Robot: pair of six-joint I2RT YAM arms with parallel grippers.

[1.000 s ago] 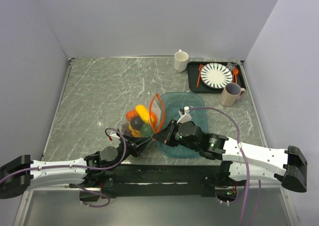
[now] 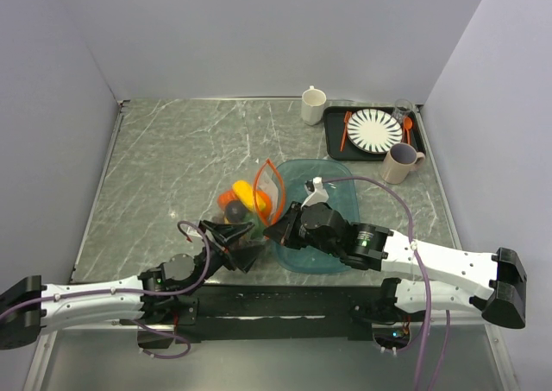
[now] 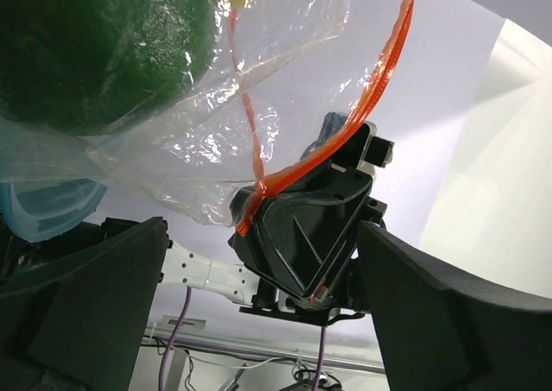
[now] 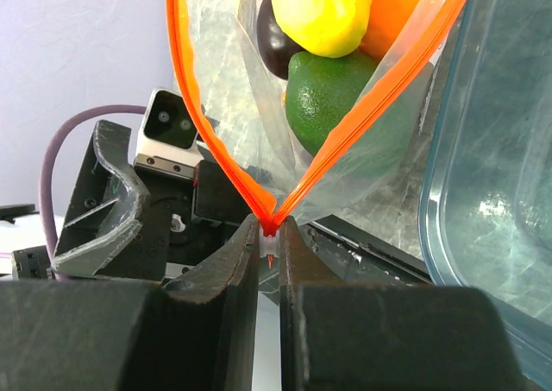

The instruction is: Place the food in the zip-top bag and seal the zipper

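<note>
The clear zip bag with orange zipper [image 4: 392, 80] holds several foods: a green one [image 4: 332, 97], a yellow one [image 4: 315, 7], a dark purple one [image 4: 278, 41] and orange ones. My right gripper is shut on the end of the orange zipper, whose two strands spread open in a V above it. My left gripper [image 2: 246, 240] is open at the bag's lower left; in the left wrist view, clear film and the zipper [image 3: 362, 102] lie just beyond its spread fingers, with nothing visibly gripped.
A teal container [image 2: 328, 171] sits right of the bag, under my right arm. At the back right are a white mug [image 2: 312, 106], a black tray [image 2: 352, 154] with plate and cutlery, a glass and a beige mug [image 2: 398, 162]. The left counter is clear.
My left gripper has opened and turned at the bag's lower left. My right gripper has shifted slightly, still at the zipper end.
</note>
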